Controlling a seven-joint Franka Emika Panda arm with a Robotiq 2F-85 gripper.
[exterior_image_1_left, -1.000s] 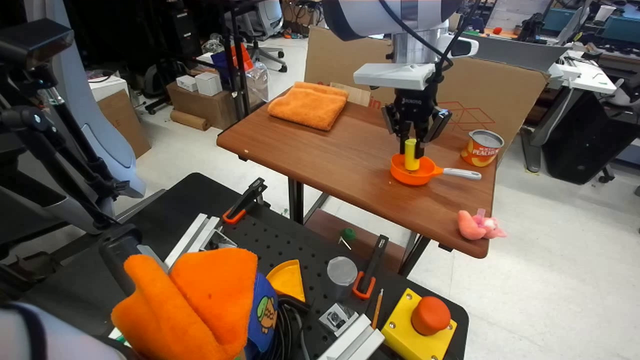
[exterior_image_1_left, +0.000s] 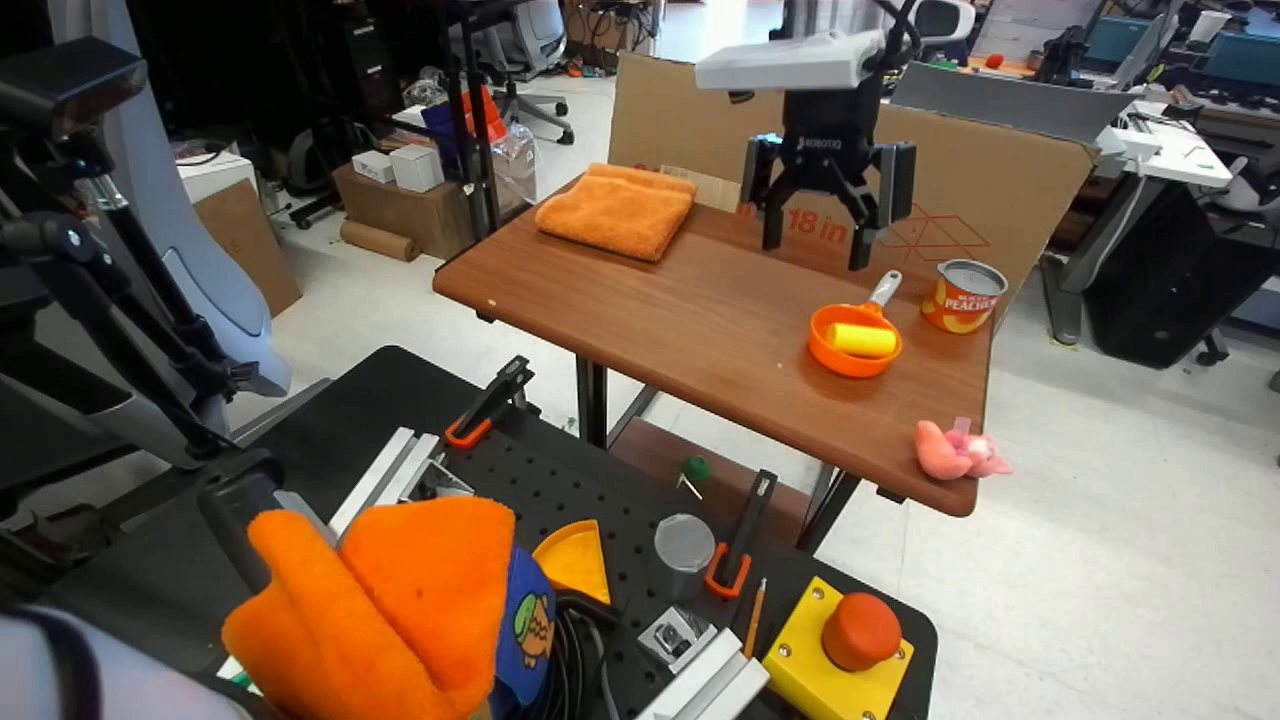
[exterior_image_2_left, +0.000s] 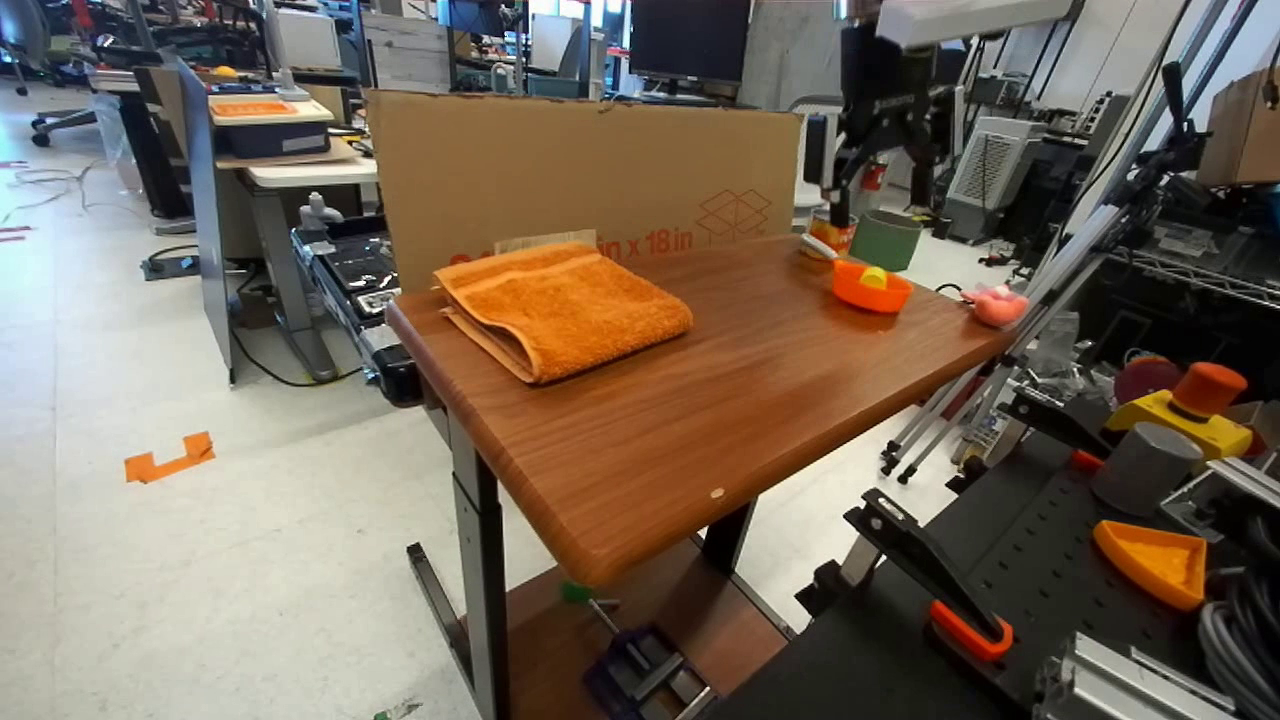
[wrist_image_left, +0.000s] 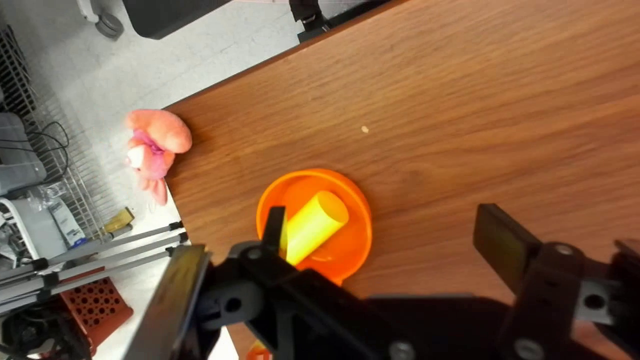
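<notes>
A yellow cylinder (exterior_image_1_left: 863, 340) lies on its side inside the small orange pan (exterior_image_1_left: 847, 365). In the wrist view the cylinder (wrist_image_left: 316, 226) rests across the bowl of the pan (wrist_image_left: 358, 240), partly covered by one finger. The pan's pale handle points toward the back of the table in exterior view 1. Above and behind the pan, clear of it, hangs my gripper (exterior_image_1_left: 816, 246). Its fingers are wide apart with only air between them. In exterior view 2 the pan (exterior_image_2_left: 872, 302) shows a bit of yellow over its rim.
An orange folded towel (exterior_image_1_left: 619, 211) occupies the table's far left. A peaches can (exterior_image_1_left: 963, 298) stands right of the pan, and a pink plush toy (exterior_image_1_left: 956, 450) sits at the near right corner. Cardboard (exterior_image_2_left: 576, 168) backs the table. The middle of the wood is clear.
My gripper has risen off the cylinder and opened wide. The cylinder, upright between the fingers before, now lies in the pan. The pan has shifted right and its handle has swung toward the back.
</notes>
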